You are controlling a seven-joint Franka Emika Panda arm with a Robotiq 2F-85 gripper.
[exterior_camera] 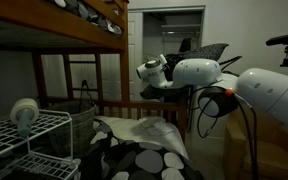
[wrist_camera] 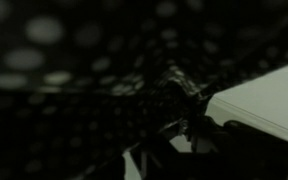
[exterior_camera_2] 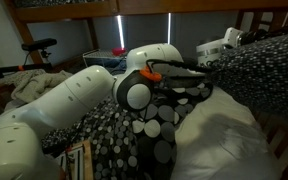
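Note:
A dark cloth with pale dots [exterior_camera: 206,53] hangs in the air beside my arm, above the bed. In the wrist view the dotted cloth [wrist_camera: 114,60] fills most of the picture and bunches together at my gripper. My gripper is shut on that bunched fabric; its fingers are dark and partly covered by it. From the other side, the raised cloth [exterior_camera_2: 269,68] stretches toward the right edge. Below lies the bed with a dark bedspread with large grey dots [exterior_camera: 139,160] and white bedding [exterior_camera_2: 224,140].
An upper bunk rail [exterior_camera: 74,38] crosses above the bed, and a wooden rail [exterior_camera: 129,108] stands behind it. At left are a wire rack [exterior_camera: 49,165] and a woven basket [exterior_camera: 69,128]. A brown armchair [exterior_camera: 269,150] stands on the right.

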